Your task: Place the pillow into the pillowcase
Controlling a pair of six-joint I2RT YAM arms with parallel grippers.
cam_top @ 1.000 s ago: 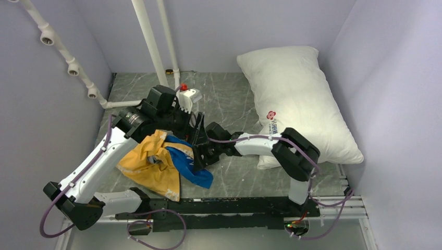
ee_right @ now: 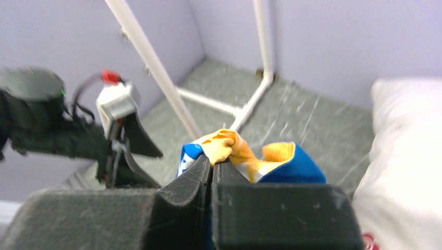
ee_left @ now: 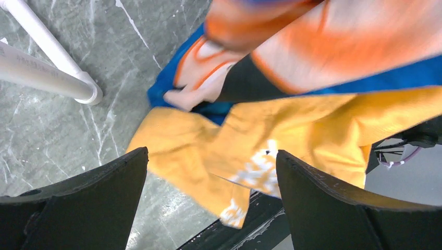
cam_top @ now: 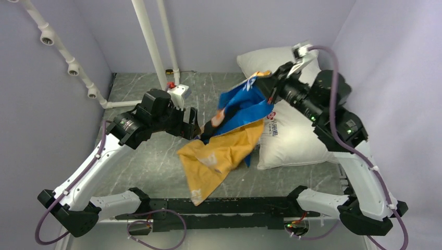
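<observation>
The pillowcase (cam_top: 219, 156), yellow and blue with an orange and black print, hangs from my right gripper (cam_top: 268, 88), which is shut on its bunched edge high at the right; in the right wrist view yellow and blue cloth (ee_right: 229, 151) sits at its fingertips. The white pillow (cam_top: 292, 140) lies on the right, partly behind the right arm and cloth. My left gripper (cam_top: 190, 125) is open beside the cloth; in the left wrist view the blurred pillowcase (ee_left: 323, 135) is ahead of its fingers, none between them.
The grey marble surface (cam_top: 130, 166) is clear at the left. White pipes (cam_top: 154, 47) stand along the back and left. Light walls enclose the back and both sides, and a dark rail (cam_top: 219, 205) runs along the front.
My right gripper has risen fast to the right, lifting the pillowcase off the left side toward the pillow. The left arm has shifted only slightly.
</observation>
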